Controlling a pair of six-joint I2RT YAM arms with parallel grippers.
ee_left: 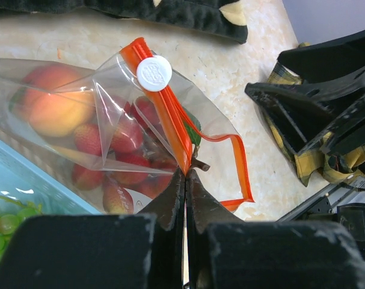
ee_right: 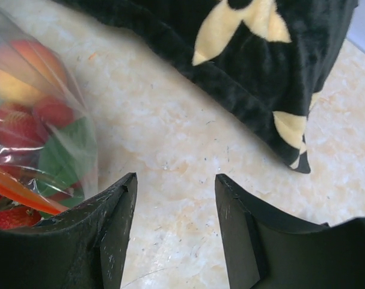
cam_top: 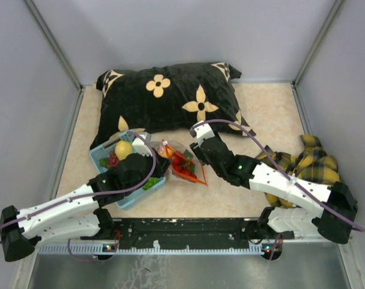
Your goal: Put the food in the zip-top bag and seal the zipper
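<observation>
The clear zip bag [cam_top: 181, 168] lies on the table with an orange zipper strip [ee_left: 169, 123] and a white round slider [ee_left: 154, 73] at one end. Inside are a peach [ee_left: 61, 108], several lychees [ee_left: 127, 133] and something green. Its mouth gapes toward the right. My left gripper is shut, its tips at the orange zipper edge; the thin edge runs right to where the fingertips meet. Right of the bag, my right gripper stands open with only bare table between its fingers, apart from the bag.
A blue basket [cam_top: 127, 200] with a yellow fruit [cam_top: 123, 149] and grapes [ee_left: 8, 224] stands left of the bag, partly under the left arm. A dark flowered cushion [cam_top: 170, 96] lines the back. Checkered cloth [cam_top: 311, 162] lies at right.
</observation>
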